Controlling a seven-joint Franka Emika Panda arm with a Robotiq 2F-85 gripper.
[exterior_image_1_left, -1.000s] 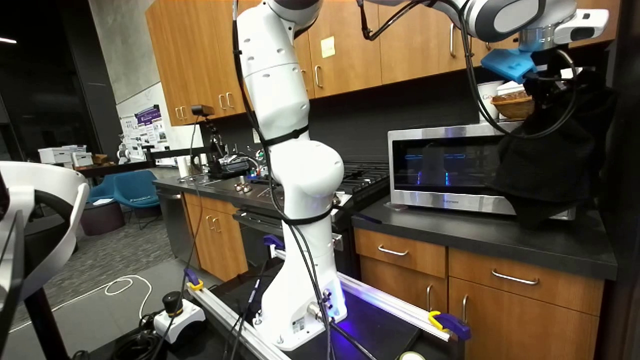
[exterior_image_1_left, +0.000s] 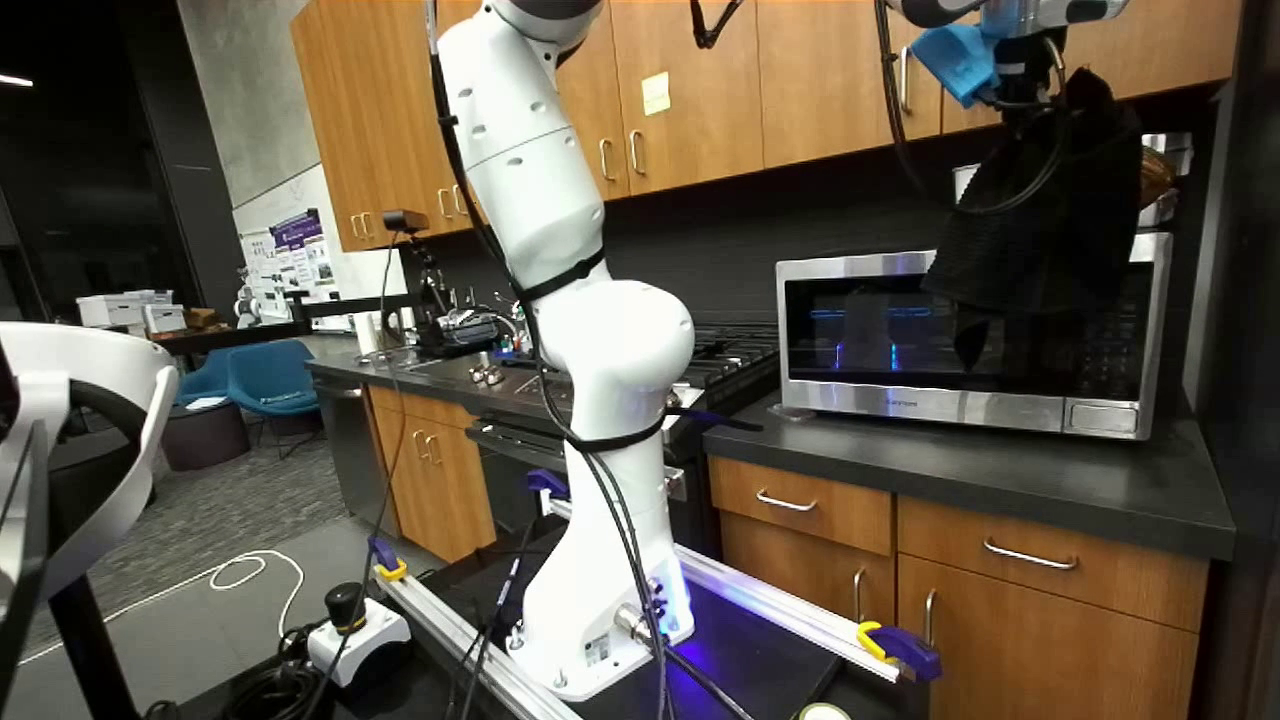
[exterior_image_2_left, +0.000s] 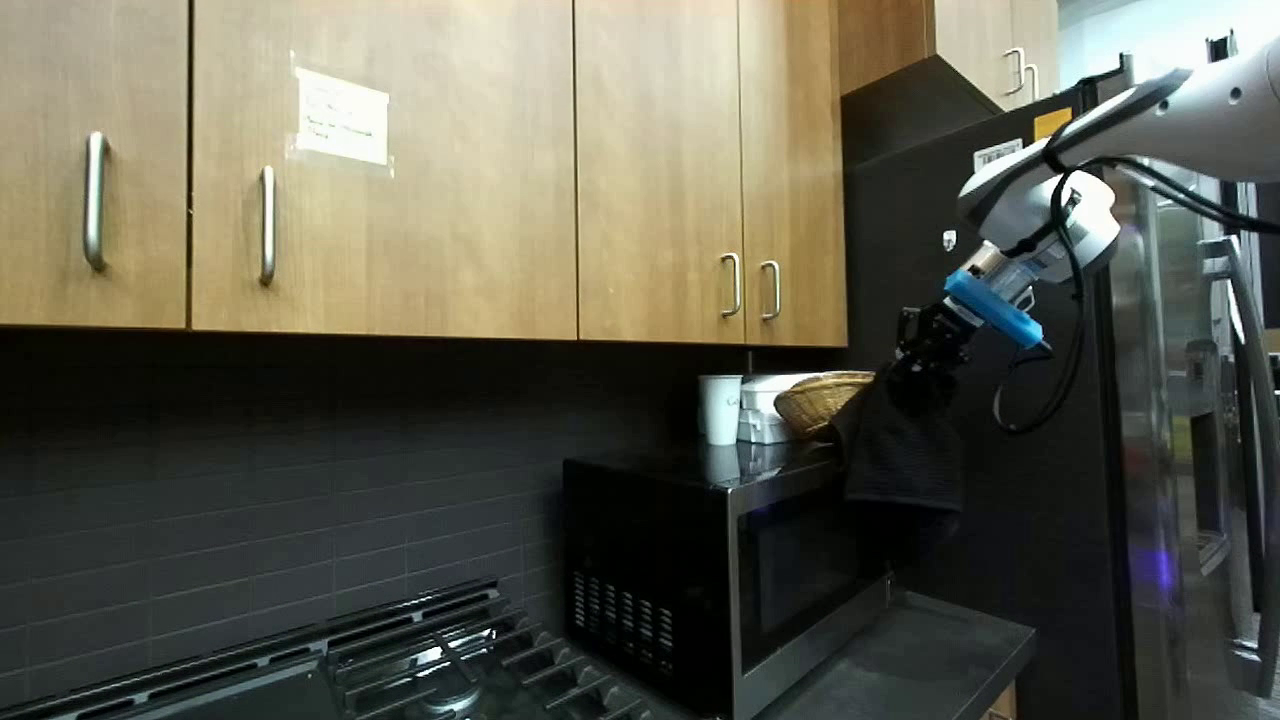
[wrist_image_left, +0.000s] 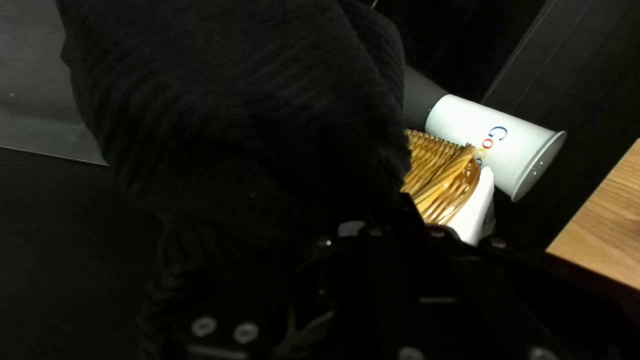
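A dark ribbed cloth (exterior_image_1_left: 1032, 216) hangs from my gripper (exterior_image_1_left: 1034, 106), draped down in front of the microwave (exterior_image_1_left: 948, 402) and hiding part of its door. In exterior view 2 the same cloth (exterior_image_2_left: 906, 450) dangles by the microwave's front top edge, below my gripper (exterior_image_2_left: 924, 360), which is shut on its upper part. Much of the wrist view is filled by the cloth (wrist_image_left: 252, 108), so the fingertips are hard to make out there.
On top of the microwave are a wicker basket (exterior_image_2_left: 825, 402), a white cup (exterior_image_2_left: 720, 410) and a white container (exterior_image_2_left: 768, 422). Wooden cabinets (exterior_image_2_left: 672, 180) overhang from above. A dark refrigerator side (exterior_image_2_left: 1020, 516) stands close on the right. The counter (exterior_image_1_left: 828, 446) before the microwave is clear.
My gripper and the cloth have moved left and up in exterior view 1. The cloth now covers the upper part of the door's right half and hides most of the basket.
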